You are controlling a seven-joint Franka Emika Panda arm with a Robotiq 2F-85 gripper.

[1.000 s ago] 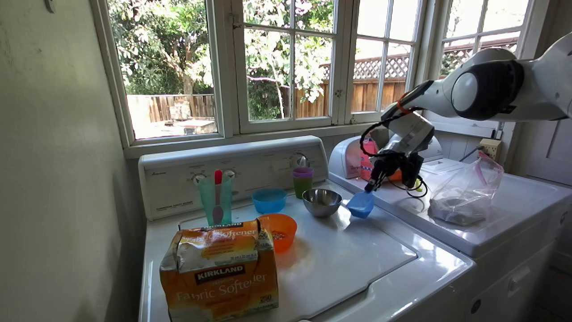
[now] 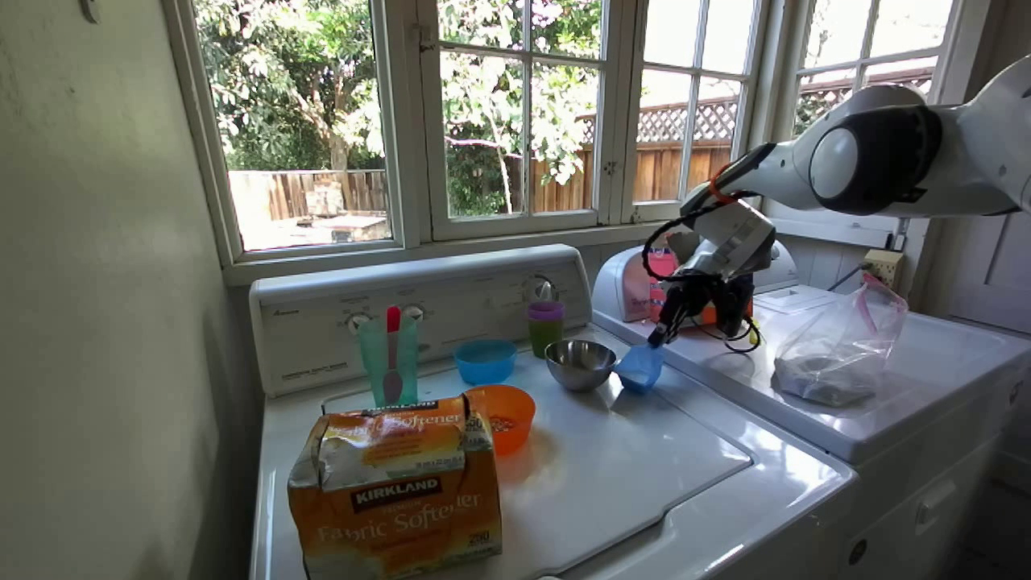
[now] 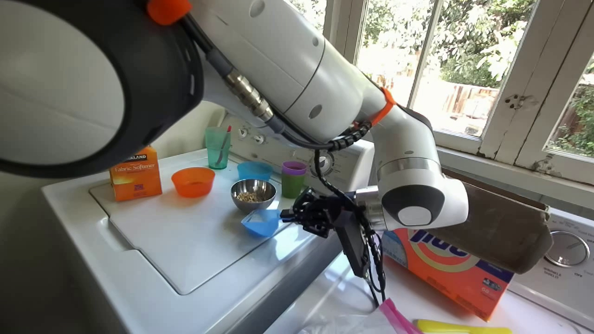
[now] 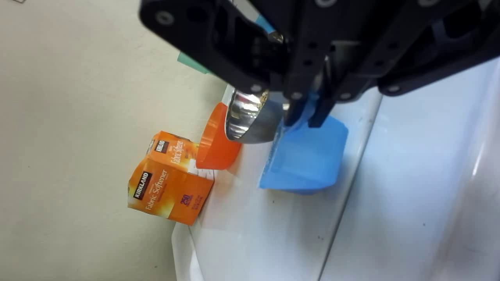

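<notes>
My gripper is shut on the handle of a translucent blue scoop [image 4: 307, 157]. In exterior view 1 the scoop [image 2: 639, 368] hangs low over the washer top, just right of a steel bowl [image 2: 580, 366]. Whether scoop and bowl touch, I cannot tell. Exterior view 2 shows small tan bits inside the steel bowl [image 3: 254, 205], with the scoop [image 3: 261, 222] on its near side. An orange bowl [image 2: 507, 419] stands farther left and holds some small pieces. The scoop's handle is mostly hidden by the fingers.
A blue bowl [image 2: 486, 361], stacked green and purple cups [image 2: 545, 329] and a teal cup [image 2: 388, 358] with a red-handled spoon line the back. A fabric softener box [image 2: 401, 503] stands front left. On the right machine lie a clear bag [image 2: 836, 353] and a detergent box [image 3: 445, 267].
The gripper and the scoop have shifted slightly left, closer to the steel bowl. The bowls, cups and boxes have stayed put.
</notes>
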